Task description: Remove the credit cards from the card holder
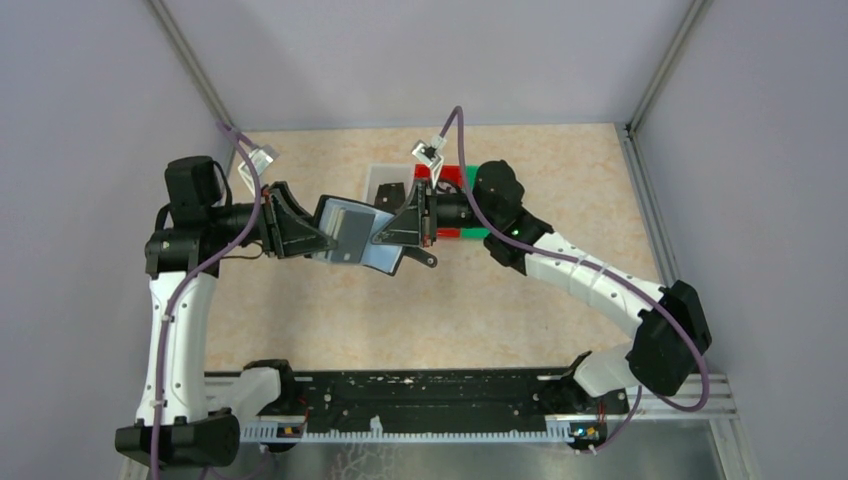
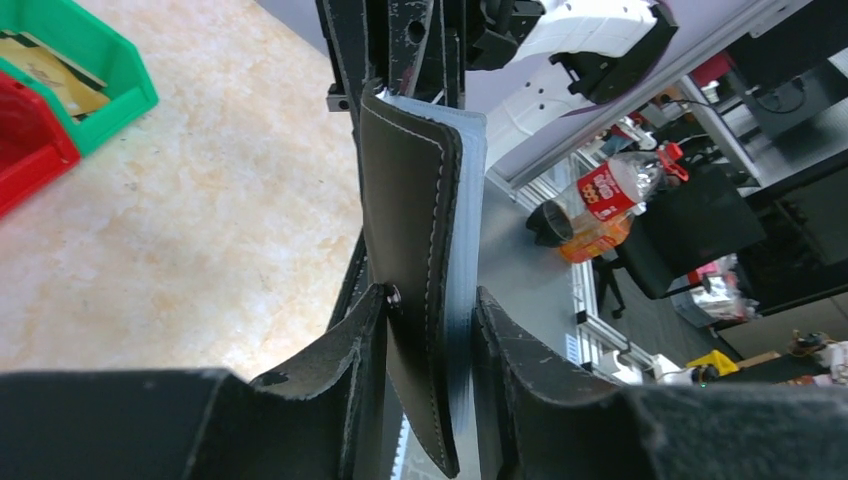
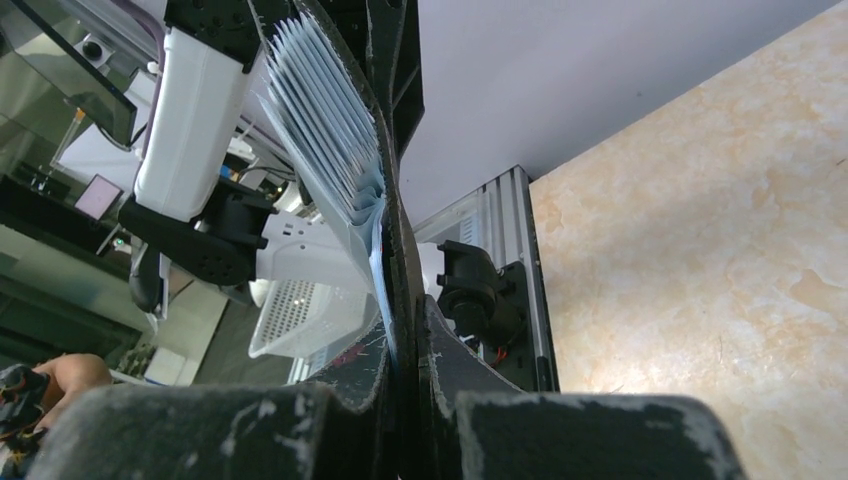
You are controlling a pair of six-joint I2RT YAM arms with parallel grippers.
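Observation:
A black leather card holder (image 1: 350, 235) with pale blue card sleeves is held in the air between both grippers, its inside facing the top camera. My left gripper (image 1: 318, 243) is shut on its left part; the left wrist view shows the holder's stitched black cover (image 2: 410, 230) between the fingertips. My right gripper (image 1: 390, 238) is shut on the right part. In the right wrist view the fanned sleeves (image 3: 325, 120) stand upward from between the fingers. Whether cards sit in the sleeves is hard to tell.
Behind the holder stand a white tray (image 1: 378, 175), a red tray (image 1: 450, 175) and a green tray (image 1: 476, 230), the green one with yellowish items in it. The front and sides of the tabletop (image 1: 300, 320) are clear.

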